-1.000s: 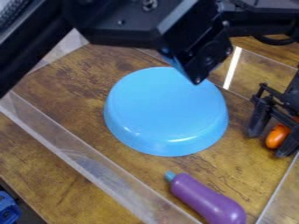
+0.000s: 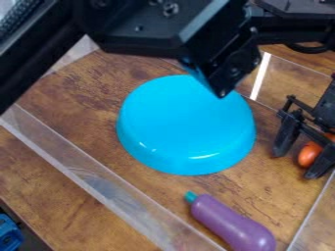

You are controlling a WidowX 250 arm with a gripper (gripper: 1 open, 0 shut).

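At the right edge of the camera view my gripper [image 2: 296, 148] is low over the wooden tray floor, with an orange object [image 2: 309, 155] between or just behind its black fingers; whether it grips it is unclear. A blue upturned bowl [image 2: 183, 132] lies in the middle, partly behind the dark arm. Below it a purple toy eggplant [image 2: 232, 222] lies on its side.
Clear plastic walls [image 2: 92, 185] run along the left and right of the wooden floor. A blue object [image 2: 7, 233] sits outside at the bottom left. Bare floor lies left of the bowl.
The gripper has shifted very slightly, with the orange object looking much the same. The bowl and eggplant have not moved.
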